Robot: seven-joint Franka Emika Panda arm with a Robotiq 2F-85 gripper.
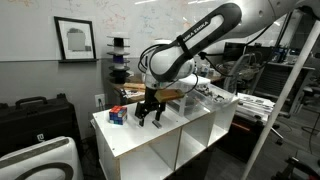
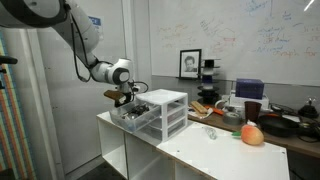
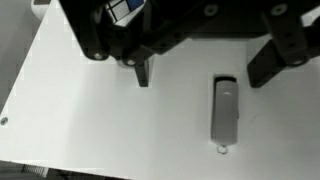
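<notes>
In the wrist view a small grey stick-like thing (image 3: 226, 112) with a ring at one end lies on the white tabletop. My gripper is open above it, with the stick between but nearer the right-hand finger (image 3: 266, 64) and reaching out beyond the fingertips. Nothing is held. Exterior view 1 shows the gripper (image 1: 150, 112) low over the table, and the grey stick (image 1: 157, 124) as a dark speck just beneath it. Exterior view 2 has the arm at the left, with the gripper partly hidden behind a drawer unit (image 2: 166, 98).
A red and blue box (image 1: 118, 115) stands left of the gripper. To the right, a clear drawer (image 1: 205, 101) sticks out over the white table (image 1: 128, 137). An orange rounded thing (image 2: 252, 134) sits on the table in exterior view 2. The table's front left is bare.
</notes>
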